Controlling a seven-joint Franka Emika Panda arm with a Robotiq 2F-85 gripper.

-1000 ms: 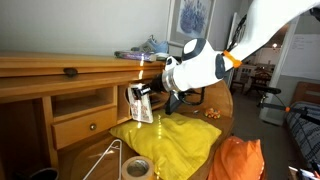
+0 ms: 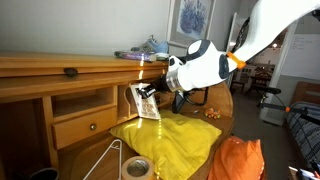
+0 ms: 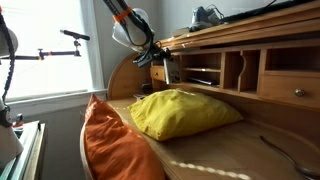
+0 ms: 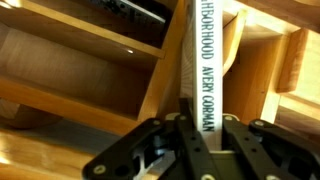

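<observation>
A book [image 2: 145,102] with a pale cover is held in front of the desk's cubbyholes, above the yellow pillow. My gripper [image 2: 146,90] is shut on it. Its white spine [image 4: 208,75], printed "NEIGHBORHOOD AVERY CORMAN", stands between the dark fingers in the wrist view and runs up out of the frame. Seen from the other exterior side, the gripper [image 3: 158,52] is at the far end of the cubby row, with the book [image 3: 170,68] hanging below it. The book's far end is cut off in the wrist view.
Wooden cubbyholes [image 4: 85,70] and dividers lie close behind the book. A yellow pillow [image 2: 175,145] covers much of the desktop, with an orange cloth [image 2: 237,160] to its right. A tape roll [image 2: 137,168] and a white wire hanger [image 2: 104,158] lie in front.
The book has tilted a little and shifted slightly to the right, still in the gripper. The arm has changed pose slightly; the pillow and desk items look the same.
</observation>
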